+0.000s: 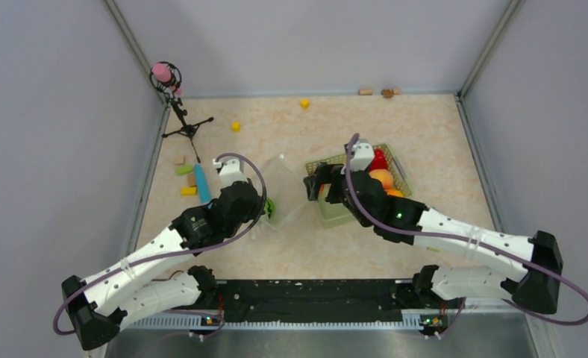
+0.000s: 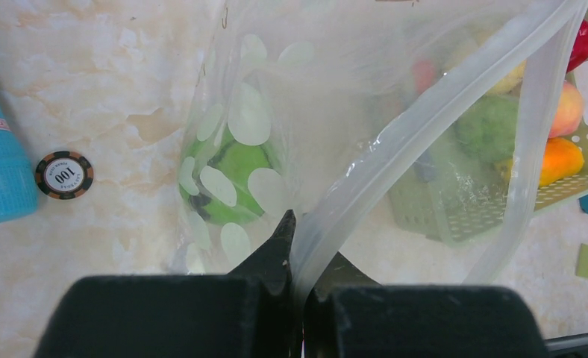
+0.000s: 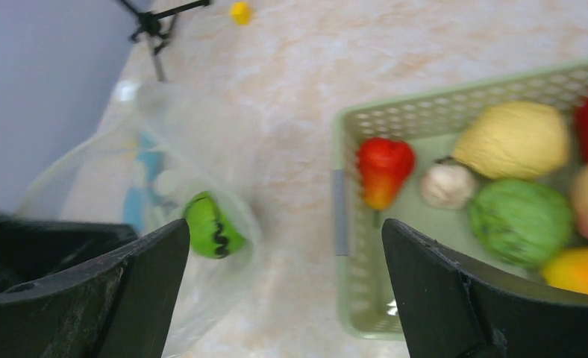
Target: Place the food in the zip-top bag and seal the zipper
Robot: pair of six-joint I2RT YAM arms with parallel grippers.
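Note:
My left gripper is shut on the edge of the clear zip top bag (image 1: 283, 179), which stands open. Inside the bag lies a green round food (image 3: 213, 224). My right gripper hangs open over the left part of the food basket (image 3: 339, 149), its fingers apart and empty. The basket holds a red pepper-like piece (image 3: 384, 168), garlic (image 3: 446, 185), a yellow piece (image 3: 511, 138), a green cabbage-like piece (image 3: 521, 220) and several others.
A blue bottle (image 2: 0, 171) and a poker chip (image 2: 63, 174) lie left of the bag, with small blocks (image 1: 188, 191) nearby. A black tripod (image 1: 188, 127) stands at the back left. The back middle of the table is mostly clear.

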